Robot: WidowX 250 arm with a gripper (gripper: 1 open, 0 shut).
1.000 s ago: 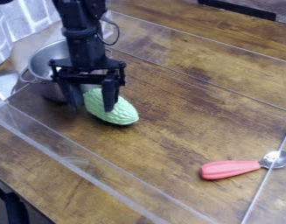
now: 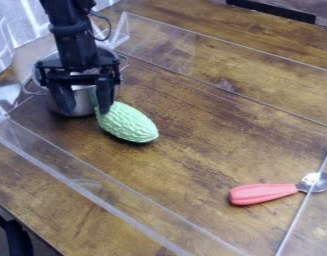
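Observation:
My black gripper (image 2: 78,87) is at the left, over and in front of a metal pot (image 2: 70,101), which it mostly hides. A pale green, bumpy oblong vegetable (image 2: 128,124) lies on the wooden table just right of the gripper and pot. I cannot tell whether the gripper is open or shut, or whether it touches either thing.
A spoon with a pink handle (image 2: 262,194) lies at the lower right. Clear transparent panels edge the work area. The middle and back of the wooden table (image 2: 219,100) are free.
My gripper has moved left and somewhat up, away from the green vegetable, uncovering more of it. The spoon has not moved.

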